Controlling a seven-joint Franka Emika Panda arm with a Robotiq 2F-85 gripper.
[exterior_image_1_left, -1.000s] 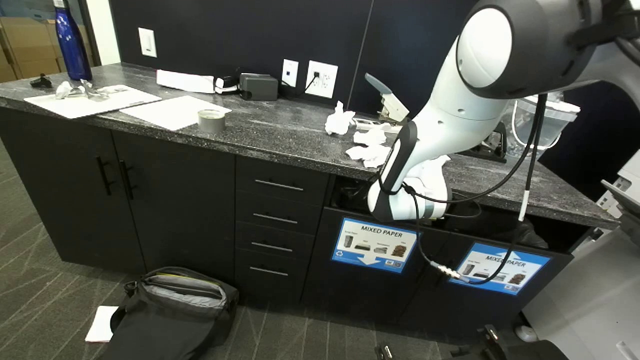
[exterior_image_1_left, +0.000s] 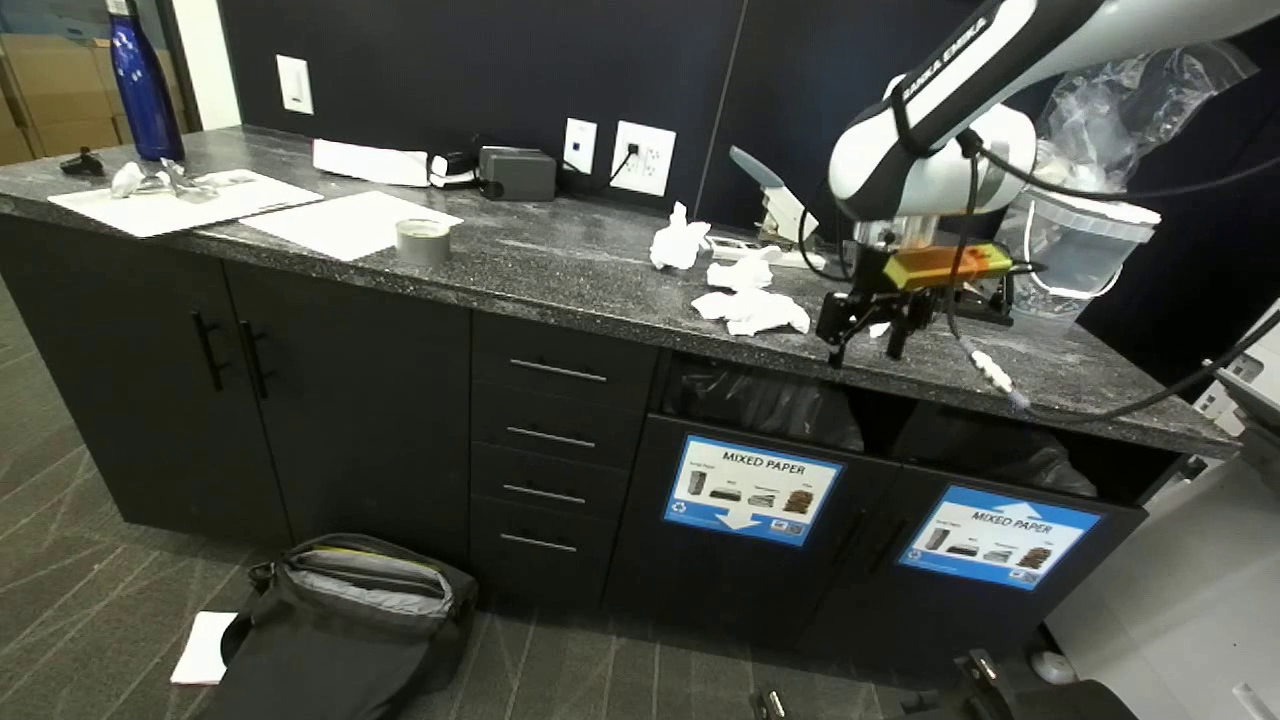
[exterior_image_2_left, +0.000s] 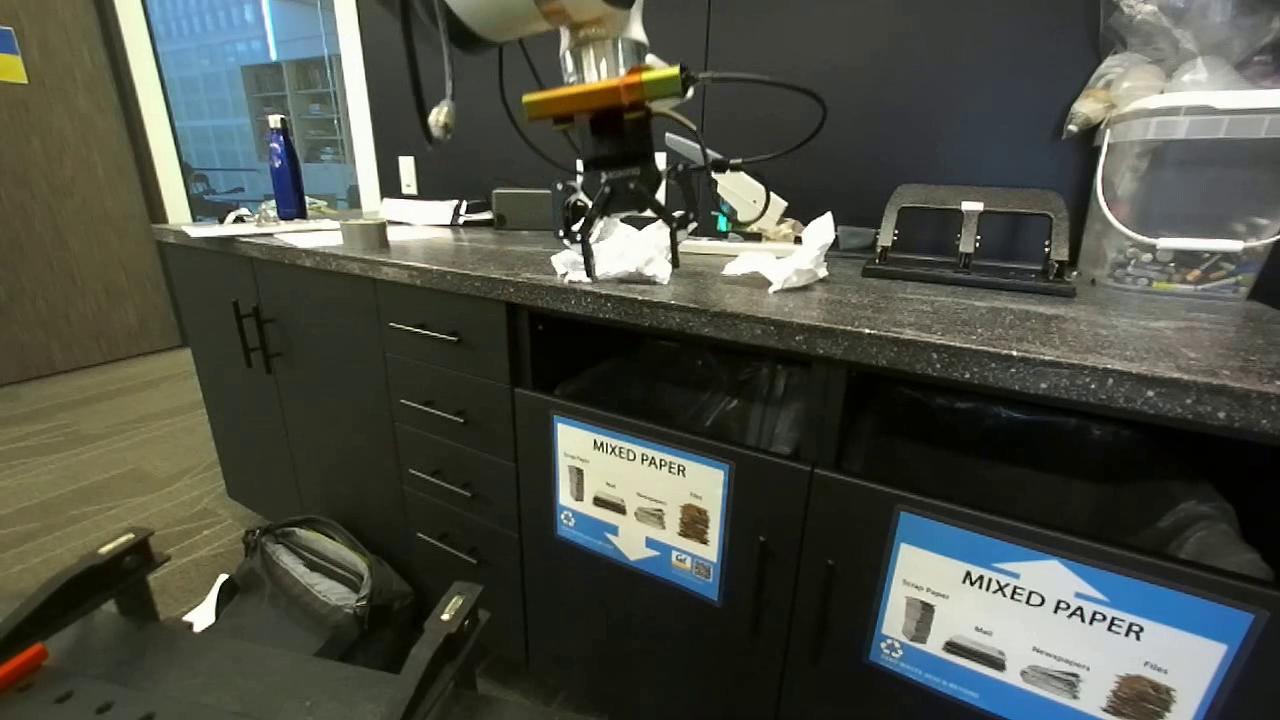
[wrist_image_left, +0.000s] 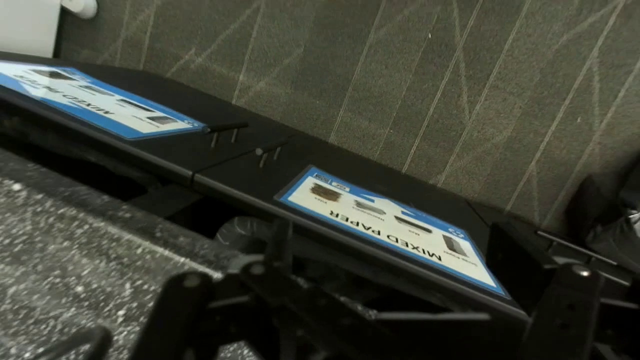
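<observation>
Over the counter's front edge hangs my gripper (exterior_image_1_left: 866, 350), open and pointing down with nothing held between its fingers. Several crumpled white papers lie on the counter: one upright piece (exterior_image_1_left: 679, 240) towards the back, and a flatter one (exterior_image_1_left: 753, 313) just left of the gripper. From the second exterior view, a crumpled paper (exterior_image_2_left: 648, 248) shows behind the fingers, and another (exterior_image_2_left: 792, 254) lies to their right. Two dark bin openings (exterior_image_1_left: 768, 403) sit under the counter, above doors with MIXED PAPER signs (exterior_image_1_left: 752, 490). The wrist view shows dark fingers above the counter edge, signs and carpet.
Left on the counter are flat sheets (exterior_image_1_left: 348, 224), a tape roll (exterior_image_1_left: 423, 241) and a blue bottle (exterior_image_1_left: 144, 90). A stapler (exterior_image_1_left: 786, 216), black hole punch (exterior_image_2_left: 972, 240) and clear bucket (exterior_image_2_left: 1182, 204) stand along the back. Open counter lies left of the papers.
My arm has risen from in front of the left bin opening to above the counter. The gripper, hidden before, now shows, as do the papers the arm covered.
</observation>
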